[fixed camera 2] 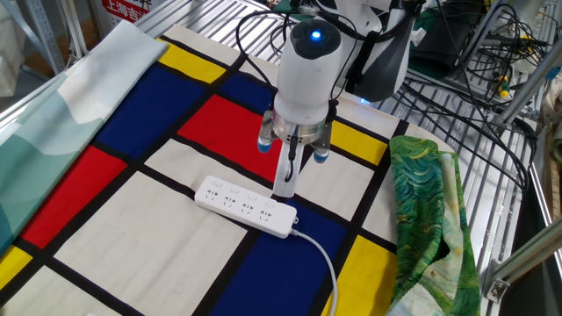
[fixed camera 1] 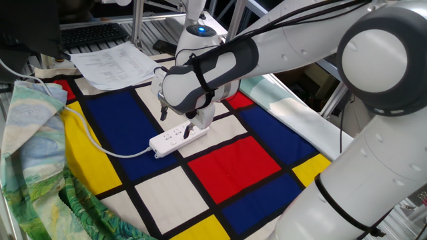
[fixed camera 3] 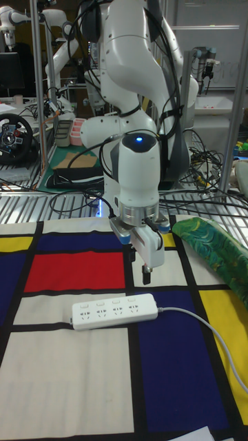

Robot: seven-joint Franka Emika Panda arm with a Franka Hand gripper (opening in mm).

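Note:
A white power strip [fixed camera 1: 172, 143] lies on the patterned cloth, its sockets and switches facing up. From its cable end [fixed camera 2: 295, 232] a white cord runs off; in exterior view 3 this end is on the right. My gripper [fixed camera 1: 175, 123] points down with its dark fingers spread apart, and no object shows between them. In exterior view 3 the gripper [fixed camera 3: 139, 267] hangs above the cloth, behind the strip and towards its cable end. The fingers appear clear of the strip [fixed camera 3: 114, 310], though their exact height is hard to judge.
Color-block cloth [fixed camera 1: 233, 170] covers the table, with free room around the strip. A green painted cloth [fixed camera 2: 426, 211] lies bunched along one edge. Printed paper [fixed camera 1: 113, 65] and a keyboard [fixed camera 1: 93, 35] are at the far side. The white cord [fixed camera 3: 213, 327] curves across the cloth.

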